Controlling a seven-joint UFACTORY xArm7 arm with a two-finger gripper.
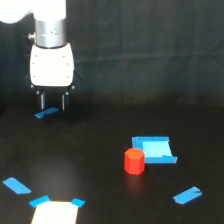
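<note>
At the upper left, my white gripper (53, 103) points down over the dark table, its two dark fingers apart and nothing showing between them. Well away from it, right of centre, a red many-sided block (134, 161) sits by the near left corner of a blue-edged square (142, 140) with a pale middle. The block covers that corner; whether the two touch is unclear. A cream square (56, 215) lies at the bottom left, cut off by the frame edge.
Blue tape strips (16, 186) mark the table at the left, beside the cream square and at the lower right (187, 195). Another strip (46, 113) lies beneath the gripper. Between gripper and red block the black surface is bare.
</note>
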